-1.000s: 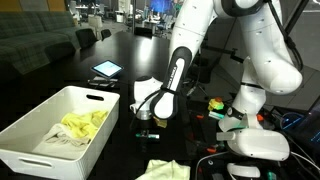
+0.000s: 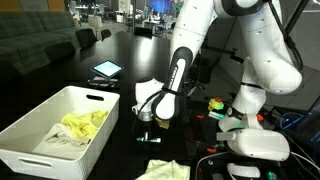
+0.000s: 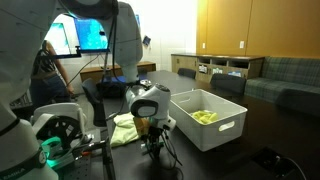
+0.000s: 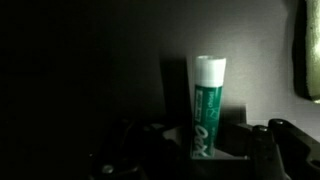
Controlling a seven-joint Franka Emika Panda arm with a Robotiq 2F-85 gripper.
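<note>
A green marker (image 4: pixel 206 112) with a white end and white lettering shows in the wrist view, running lengthwise up from the dark fingers at the bottom edge. My gripper appears shut around its lower part, with dark finger parts close against both sides. Poor light there hides the exact contact. In exterior view 1 my gripper (image 2: pixel 152 124) points down at the dark table, and the marker (image 2: pixel 149 138) is a small green shape at the fingertips. From exterior view 2 the gripper (image 3: pixel 151 148) is low over the table and the marker is hard to make out.
A white box (image 2: pixel 25 160) with yellow and pale cloth (image 2: pixel 85 122) inside stands left of the gripper. Pale cloth (image 2: pixel 165 171) lies in front. A tablet-like object (image 2: pixel 107 69) rests farther back. Much of the dark table beyond is clear.
Over the last second the arm looks almost still. The gripper stays low at the same place by the marker, and the box and cloths have not moved.
</note>
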